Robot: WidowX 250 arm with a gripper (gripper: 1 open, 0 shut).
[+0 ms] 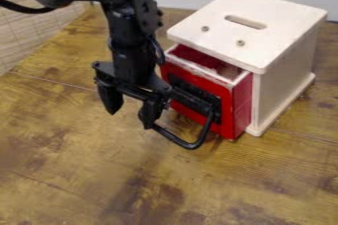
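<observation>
A white cabinet (284, 51) stands at the right, with a drawer (234, 103) that has a red front and a black handle (199, 142) reaching out low toward the front. My black gripper (132, 104) hangs just left of the drawer front, beside the handle's near end. Its fingers point down over the wooden table. Whether anything sits between them, and how far apart they stand, is hard to make out in the dark shapes.
The wooden table (93, 180) is clear in front and to the left. A light woven item (27, 32) lies at the back left edge.
</observation>
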